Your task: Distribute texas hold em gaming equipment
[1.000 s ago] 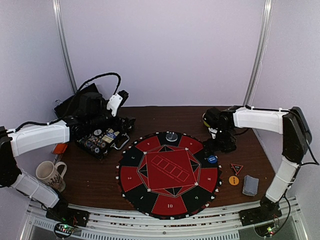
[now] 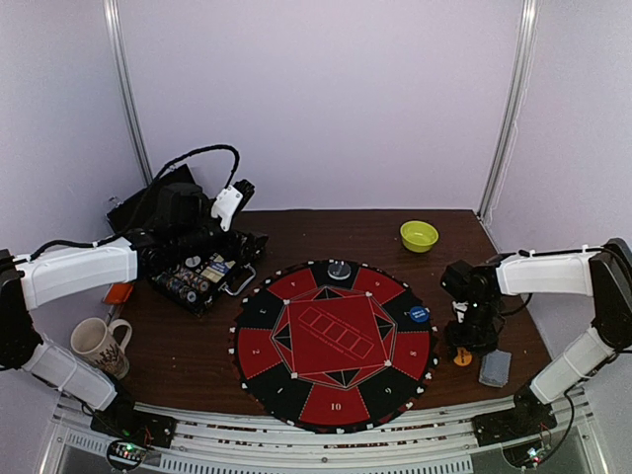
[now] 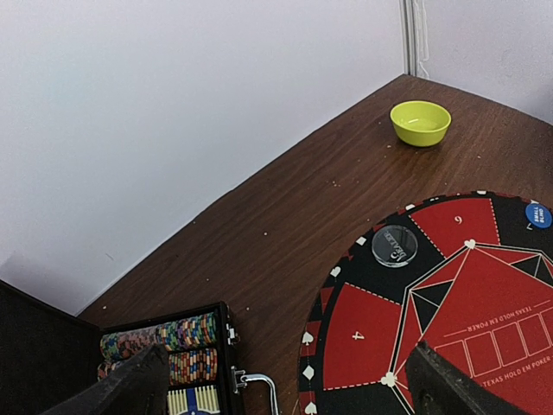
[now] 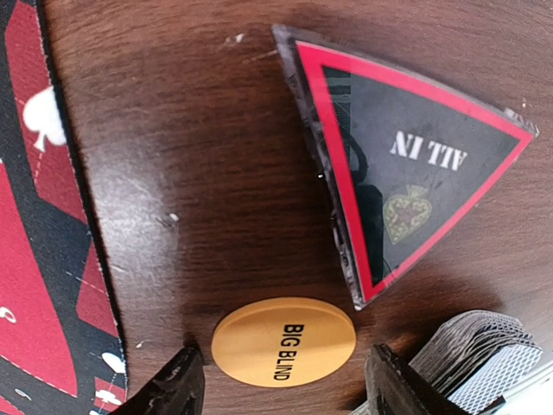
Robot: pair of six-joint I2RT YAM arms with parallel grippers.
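Observation:
On bare wood beside the mat lies the orange BIG BLIND disc (image 4: 283,342), with the two fingers of my right gripper on either side of it, parted and not gripping it. The triangular ALL IN marker (image 4: 402,169) lies just beyond it. A stack of cards (image 2: 495,367) is to the right. On the round red and black mat (image 2: 338,336) rest the blue SMALL BLIND disc (image 2: 419,314) and a clear DEALER disc (image 3: 395,246). My left gripper is open and empty, above the chip case (image 3: 229,346).
A yellow-green bowl (image 2: 419,236) stands at the back right. A mug (image 2: 101,346) sits at the front left corner, near an orange object (image 2: 118,293). Bare table runs behind the mat.
My right gripper has come from beside the SMALL BLIND disc toward the front right, down to the BIG BLIND disc. It now covers the ALL IN marker in the top view. The left arm is still.

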